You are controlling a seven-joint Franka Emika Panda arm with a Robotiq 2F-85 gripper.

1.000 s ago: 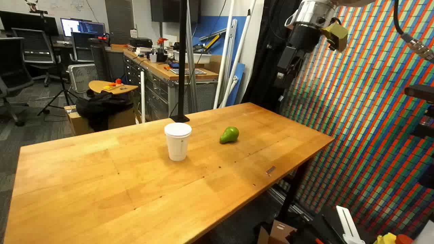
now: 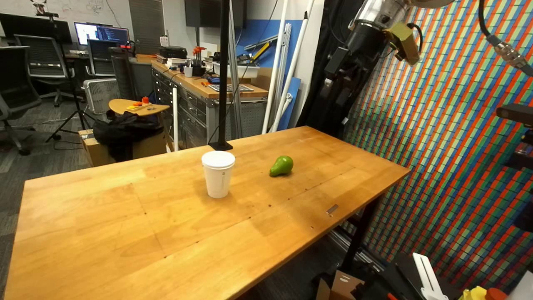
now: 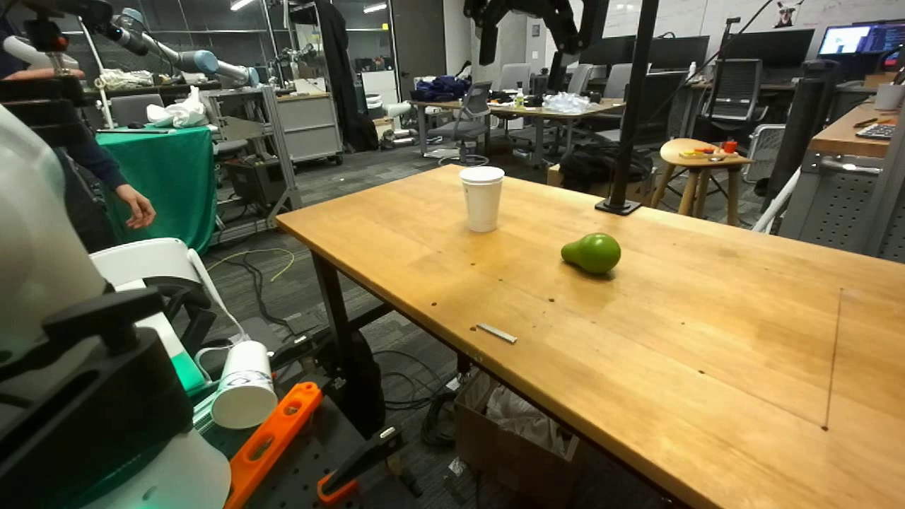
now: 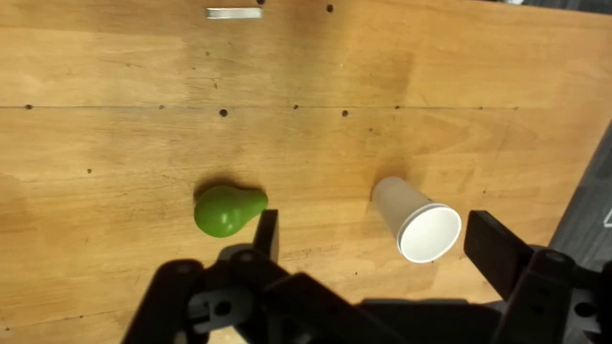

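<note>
A white cup (image 2: 217, 176) stands upright on the wooden table. Near it a green pear-shaped object (image 2: 282, 166) lies on its side, apart from the cup. From above, the wrist view shows the pear (image 4: 225, 211) at left and the cup (image 4: 401, 209) further right. High over the table, my gripper is open, its two black fingers (image 4: 494, 252) wide apart. Nothing is held between them; the cup and pear are on the tabletop well below. The dark gripper (image 3: 524, 51) also hangs at the top edge of the second exterior view.
A black post (image 3: 633, 110) rises from the table's far edge, behind the cup and pear. A small metal strip (image 4: 234, 13) lies near the opposite edge. Most of the tabletop (image 2: 125, 225) is clear.
The arm has shifted slightly left in the first exterior view, and the gripper's tilt looks different. Cup and pear have stayed where they were.
</note>
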